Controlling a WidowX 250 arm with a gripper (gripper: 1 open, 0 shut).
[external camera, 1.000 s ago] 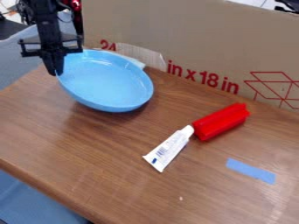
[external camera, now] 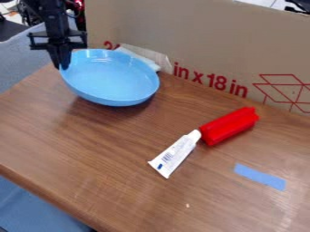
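My gripper (external camera: 61,60) is at the top left, shut at the near-left rim of a shallow blue plate (external camera: 115,77). The plate is tilted, held up by its rim in my gripper over the back-left of the wooden table. A red cylinder (external camera: 227,125) lies at the right, with a white toothpaste tube (external camera: 175,156) in front of it, pointing toward the near left.
A cardboard box (external camera: 218,36) stands along the back. A blue tape strip (external camera: 258,177) is stuck on the right of the table. The front and left middle of the table are clear.
The plate has shifted slightly up and looks less tilted than a second ago. The gripper has moved slightly with it.
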